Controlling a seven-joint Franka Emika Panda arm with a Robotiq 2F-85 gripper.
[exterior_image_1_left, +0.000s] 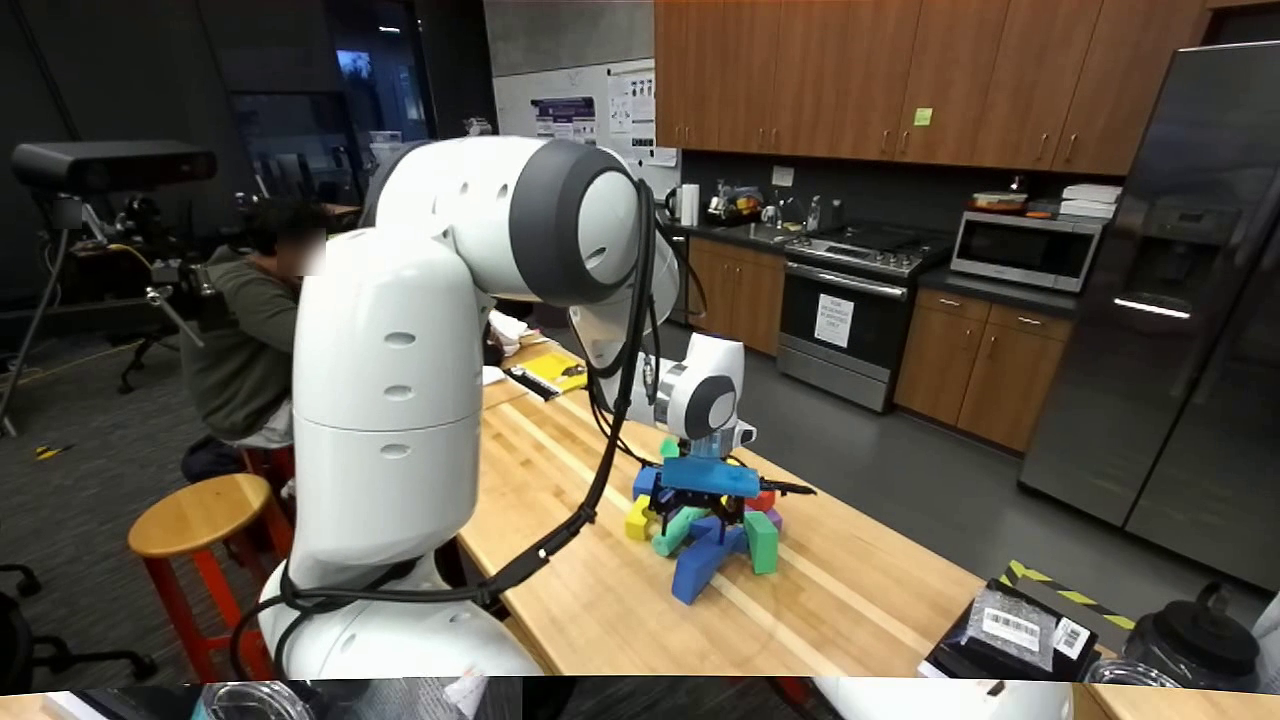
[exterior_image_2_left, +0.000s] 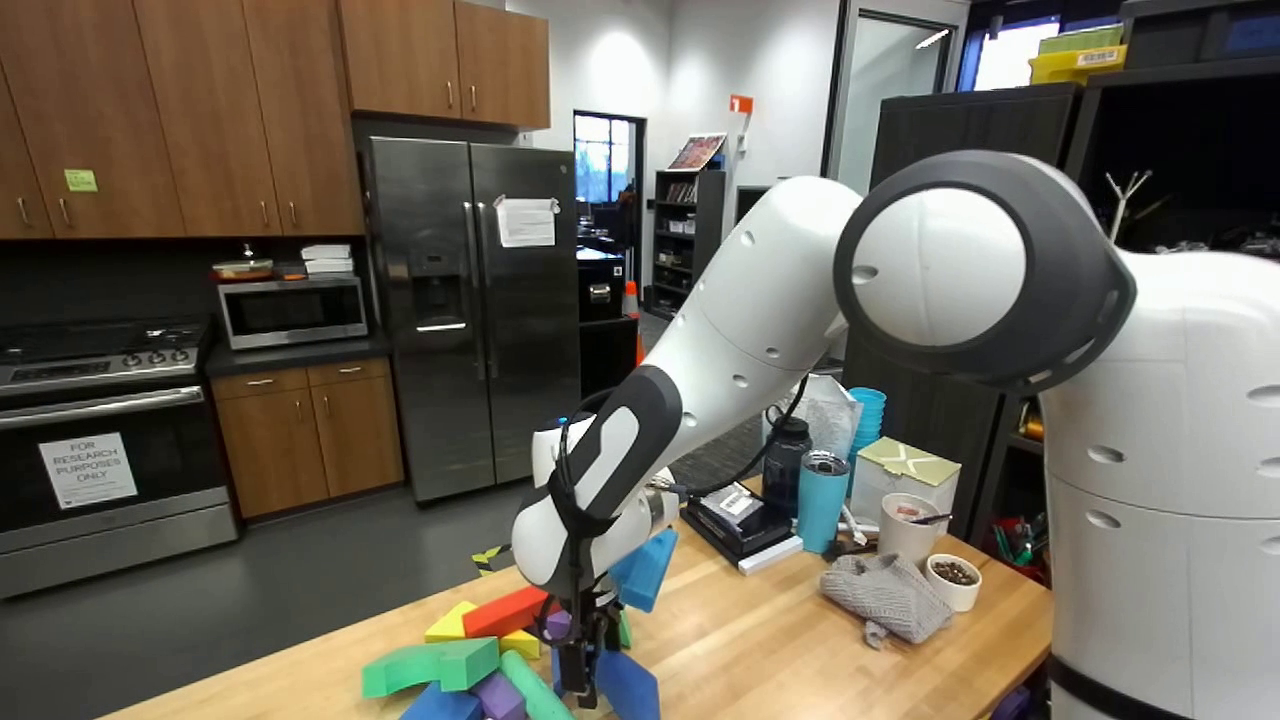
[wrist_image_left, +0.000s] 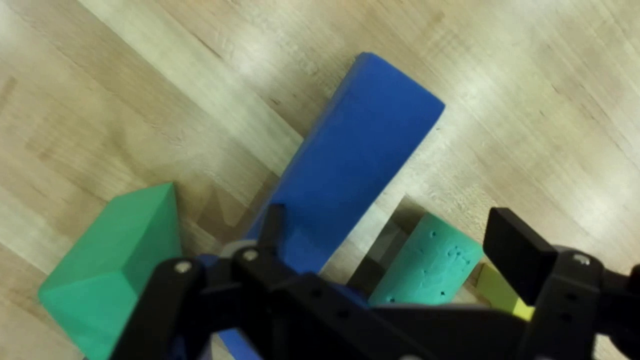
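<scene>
My gripper is open, its black fingers spread low over a heap of coloured blocks. In the wrist view a long blue block (wrist_image_left: 360, 138) runs from near the left finger (wrist_image_left: 273, 231) out onto bare wood; its near end is hidden by the gripper. Between the two fingers, nearer the right one, shows the end of a green cylinder (wrist_image_left: 429, 264). Left of the gripper rests a green faceted block (wrist_image_left: 126, 258). In exterior view 1 the blue block (exterior_image_1_left: 705, 566) sticks out toward the front of the heap, with the green block (exterior_image_1_left: 762, 542) beside it.
Around the gripper lie a red block (exterior_image_2_left: 504, 612), a yellow block (exterior_image_1_left: 638, 518) and several others. A black box (exterior_image_2_left: 734, 510), a blue tumbler (exterior_image_2_left: 822, 498) and a grey cloth (exterior_image_2_left: 888, 596) stand farther along the table (exterior_image_1_left: 840, 588). Wood in front of the heap is clear.
</scene>
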